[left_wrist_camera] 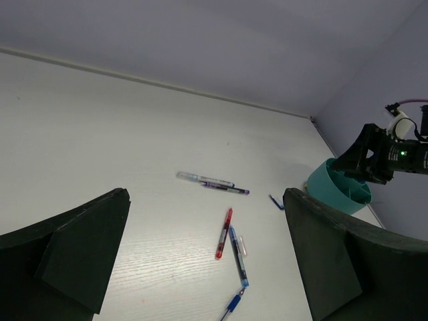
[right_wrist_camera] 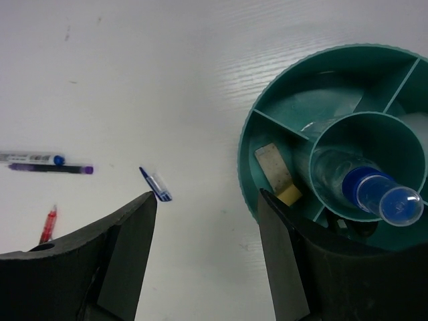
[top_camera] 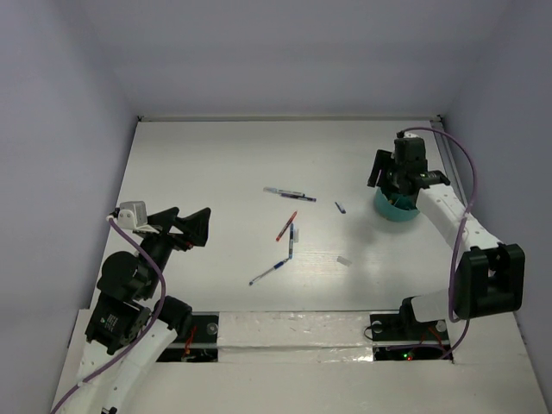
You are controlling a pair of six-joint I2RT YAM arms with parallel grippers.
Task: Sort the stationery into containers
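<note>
The teal divided container (right_wrist_camera: 249, 167) holds a blue-capped bottle (right_wrist_camera: 398, 204) and an eraser (right_wrist_camera: 271, 164). Loose on the table are a silver pen (top_camera: 280, 191), a purple pen (right_wrist_camera: 53, 168), a red pen (top_camera: 286, 226), blue pens (top_camera: 268, 274), a short clear piece (left_wrist_camera: 242, 246) and a small blue cap (right_wrist_camera: 154, 184). My right gripper hangs over the container's left edge with parted fingers, nothing seen between them. My left gripper is open and empty at the left, off the table's near-left corner.
A small pale piece (top_camera: 343, 260) lies at the front right. The table's back-left corner is bare. Walls stand at the back and both sides.
</note>
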